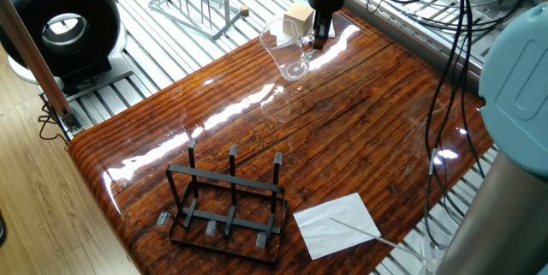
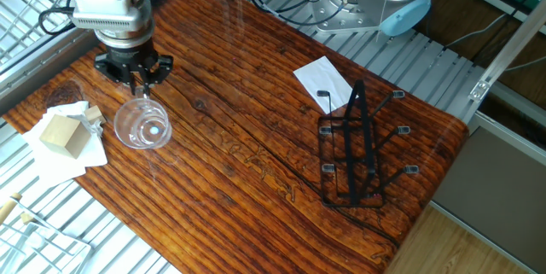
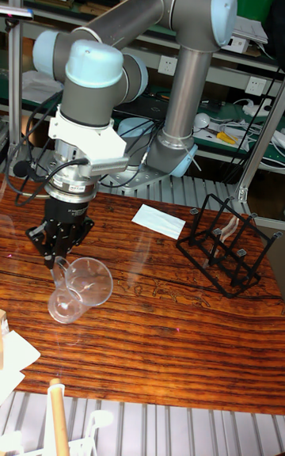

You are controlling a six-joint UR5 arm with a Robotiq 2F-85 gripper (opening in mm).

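Observation:
A clear glass cup (image 1: 278, 49) with a handle and a round foot is at the table's far edge in exterior view 1. My gripper (image 1: 319, 44) points down beside it, shut on the cup's handle. In exterior view 2 I look into the mouth of the cup (image 2: 142, 125), with the gripper (image 2: 142, 89) just behind it. Exterior view 3 shows the cup (image 3: 88, 283) leaning, its mouth to one side of its foot. Whether the foot touches the table cannot be told.
A black wire rack (image 1: 227, 215) stands on the wooden table (image 2: 247, 137), near a white sheet (image 1: 336, 225). Close to the cup, a wooden block (image 2: 65, 136) rests on white paper (image 2: 53, 167). Bare tabletop separates cup and rack. Cables hang around the arm.

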